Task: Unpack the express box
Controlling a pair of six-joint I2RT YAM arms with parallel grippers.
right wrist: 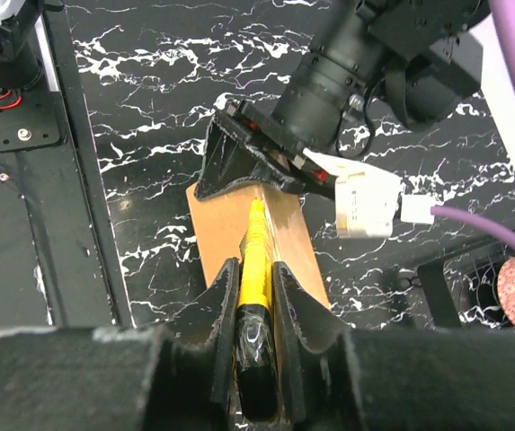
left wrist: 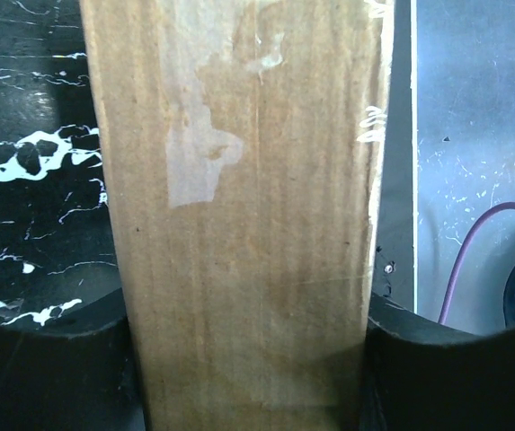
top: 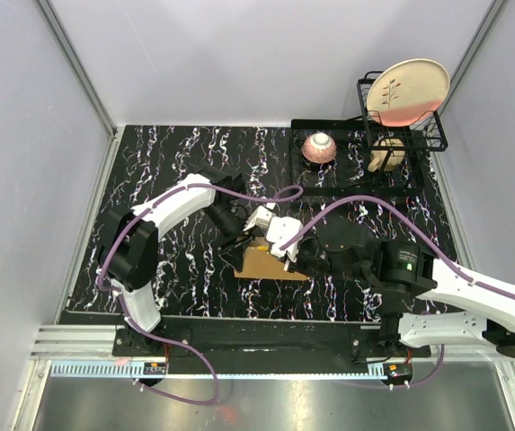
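Observation:
A brown cardboard box (top: 272,264) lies on the black marbled table, just in front of the two wrists in the top view. My left gripper is shut on its left end, one finger on each side, and clear tape (left wrist: 199,153) shows on its top. Between the fingers of my right gripper is a yellow-and-black cutter (right wrist: 255,247), held tight. The cutter points at the box's top near the left gripper; whether its tip touches the cardboard I cannot tell.
A black rack (top: 358,184) with a pink bowl (top: 318,148) and a plate (top: 407,92) stands at the back right. Purple cables (top: 154,336) loop from both arms. The back left of the table is clear.

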